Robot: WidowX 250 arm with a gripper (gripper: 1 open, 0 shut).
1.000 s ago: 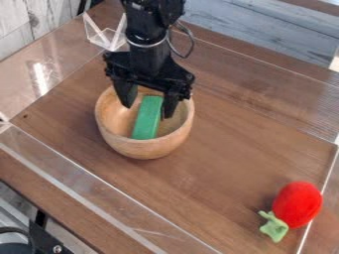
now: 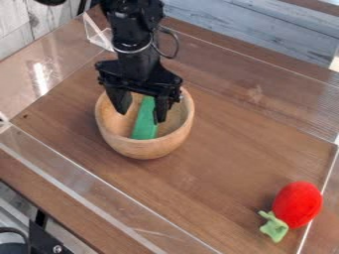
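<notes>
My black gripper [image 2: 141,97] hangs over a wooden bowl [image 2: 146,144] at the left middle of the camera view, its fingers open and reaching down to the bowl's upper part. In the bowl lies a long green object [image 2: 145,121], its upper end partly hidden by the gripper. A red round plush with a green top [image 2: 296,206] lies at the lower right of the table.
The wooden table [image 2: 199,189] is clear between the bowl and the red plush. Its left edge has a gap beyond at the lower left. A pale wall stands at the back.
The gripper has shifted slightly to the left over the bowl, and its fingers sit a little differently over the green object. The bowl and red plush look unmoved.
</notes>
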